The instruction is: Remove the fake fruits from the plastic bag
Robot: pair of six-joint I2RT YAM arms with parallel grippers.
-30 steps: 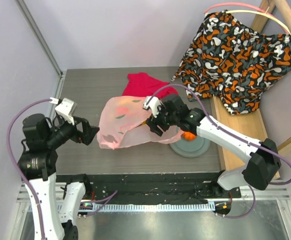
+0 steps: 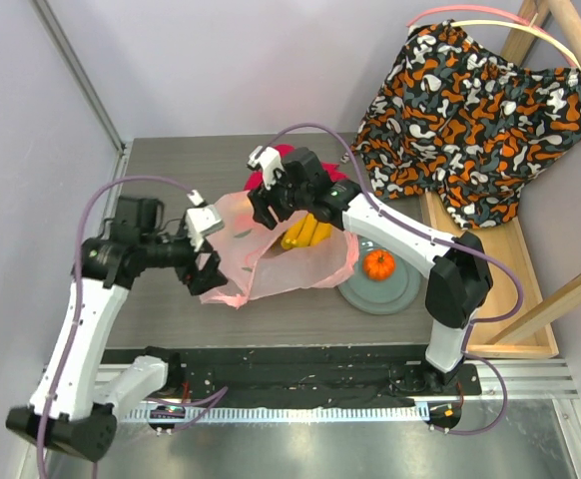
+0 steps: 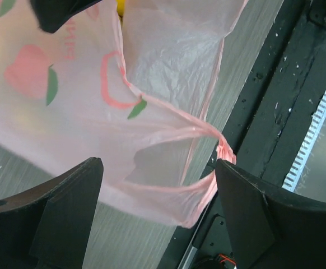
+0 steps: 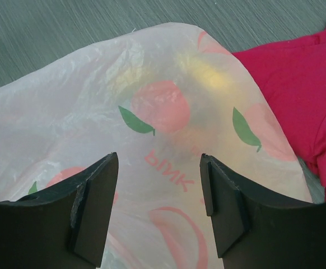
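The pinkish translucent plastic bag [image 2: 300, 271] lies on the table with its mouth spread toward the front. Yellow fruits [image 2: 308, 232], seemingly bananas, show inside it in the top view. In the right wrist view another yellowish shape glows faintly through the bag [image 4: 146, 112]. My right gripper [image 2: 264, 222] stands open above the bag's upper part, nothing between its fingers. My left gripper [image 2: 203, 282] is open at the bag's front left corner; in the left wrist view a pink bag edge [image 3: 223, 150] reaches up beside the right-hand finger [image 3: 247, 207].
An orange pumpkin-like fruit [image 2: 378, 264] rests on a grey-green plate [image 2: 375, 297] right of the bag. Red cloth [image 4: 297, 84] lies behind the bag. A wooden stand with a camouflage cloth bag [image 2: 470, 120] rises at the right. Bare table shows at the left.
My left gripper has swung right and forward to the bag's corner. The right gripper has moved left and back over the bag, so the yellow fruits and the plate's orange fruit show more clearly.
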